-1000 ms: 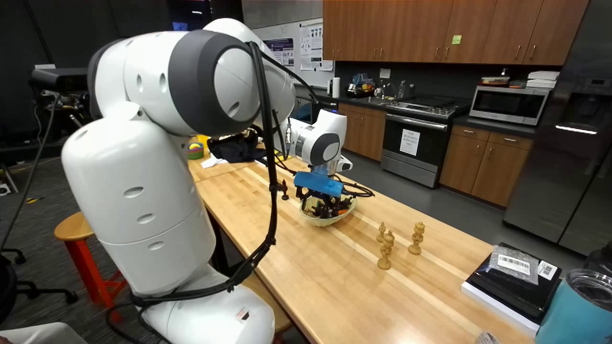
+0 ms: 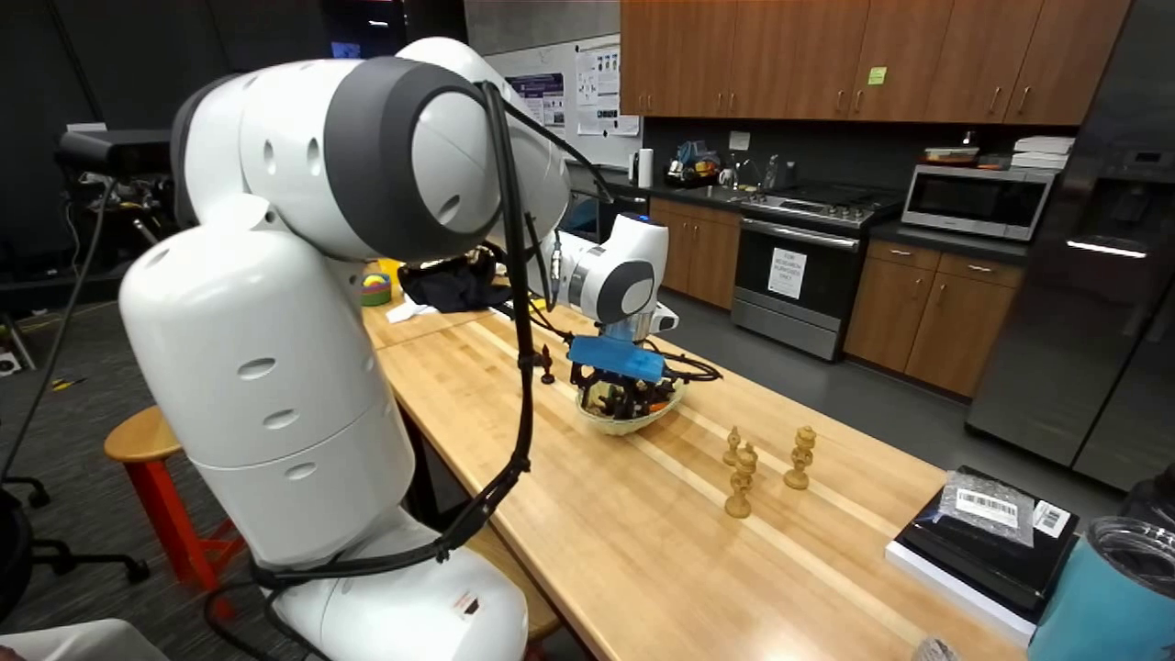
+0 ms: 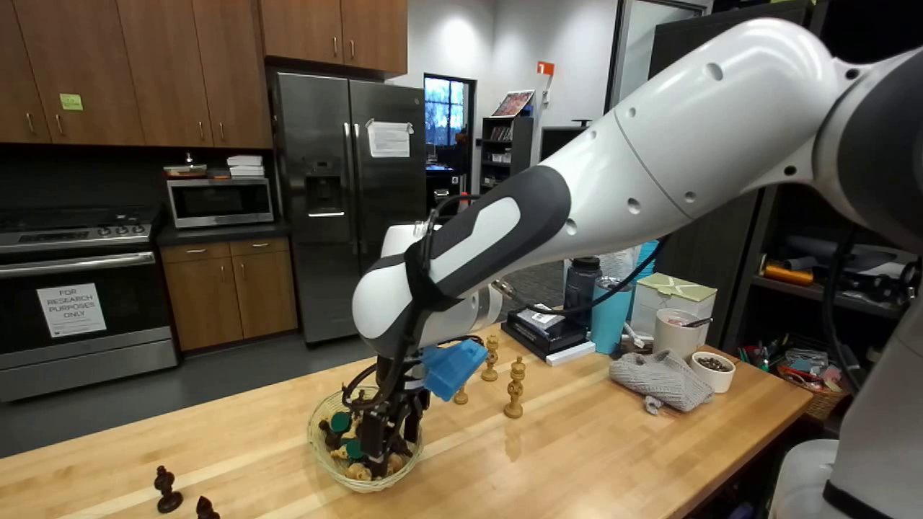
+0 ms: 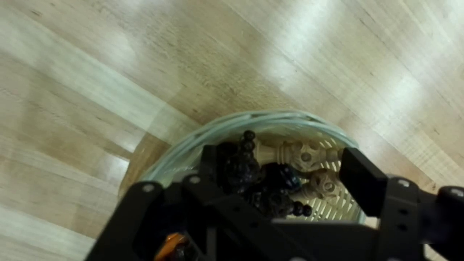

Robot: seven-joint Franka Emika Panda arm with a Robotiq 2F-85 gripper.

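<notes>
My gripper is down at a round woven basket (image 4: 261, 116), its fingers spread apart over the pieces inside. Dark chess pieces (image 4: 243, 169) lie near the left finger, and light wooden ones (image 4: 306, 155) lie toward the right finger. Both kinds are in the gap as seen from the wrist; I see none clamped. Light chess pieces (image 2: 743, 481) stand upright on the table to one side of the basket. On the other side stand dark pieces (image 3: 167, 489). The gripper's body hides part of the basket's contents.
A black box (image 2: 991, 534) with a plastic packet and a blue tumbler (image 2: 1118, 595) occupy the table's far end. Grey cloth (image 3: 662, 380) and a small white bowl (image 3: 712, 370) are there too. Bare wood lies between the standing light pieces and the near edge.
The gripper has shifted slightly down and to the right in exterior view 1, at the basket. The standing chess pieces have not moved.
</notes>
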